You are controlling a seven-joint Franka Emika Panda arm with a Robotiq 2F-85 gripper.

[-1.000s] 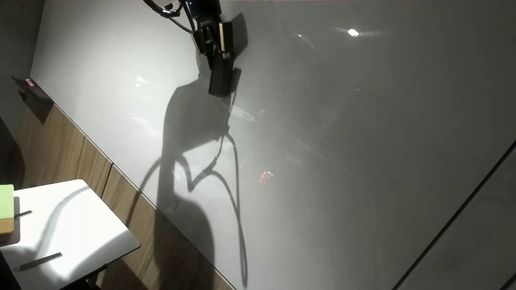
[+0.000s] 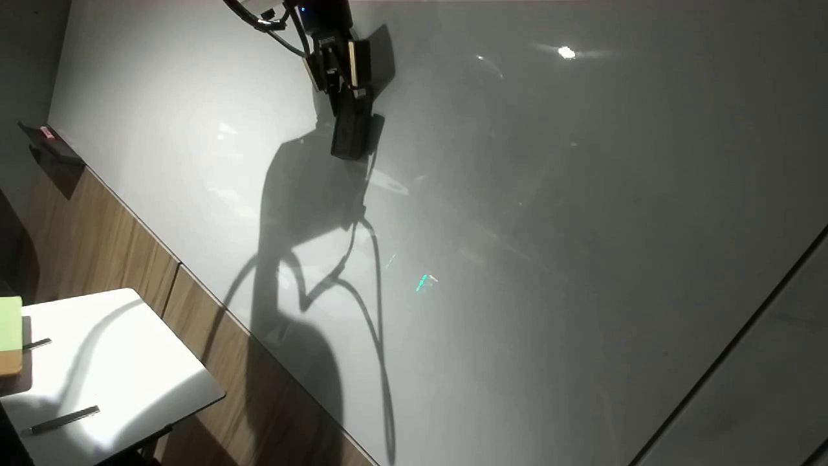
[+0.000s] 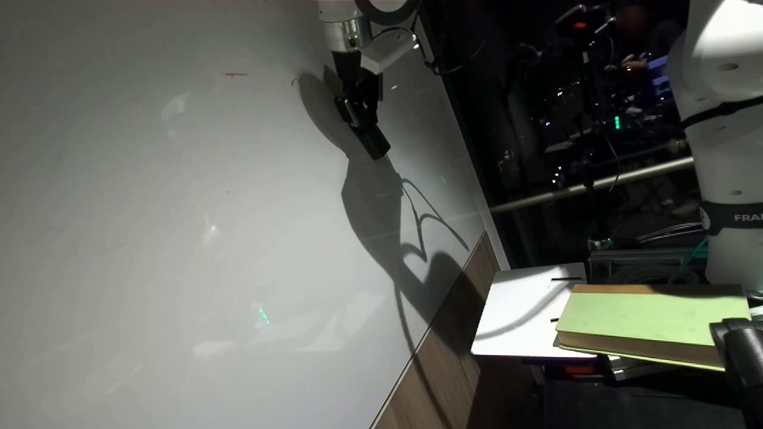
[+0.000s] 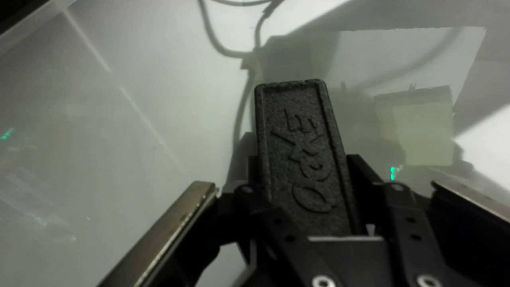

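Note:
A black whiteboard eraser (image 4: 306,158) with raised lettering is clamped between the fingers of my gripper (image 2: 342,84), which is shut on it. In the second exterior view the eraser (image 3: 374,143) points down and to the right, close against the whiteboard (image 3: 143,250). Whether its face touches the board cannot be told. A short red mark (image 3: 233,74) shows on the board to the left of the gripper (image 3: 359,107), and a small red curl (image 3: 294,81) is nearer to it.
A white side table (image 2: 116,342) by the board's lower edge bears a dark pen (image 2: 62,420) and a green-topped block (image 3: 644,314). A small dark ledge (image 2: 50,147) juts out at far left. Much of the board is clear, with glare and arm shadows on it.
My gripper and the eraser have shifted very slightly down and left in the first exterior view. A small reflected light on the board has turned from red to green.

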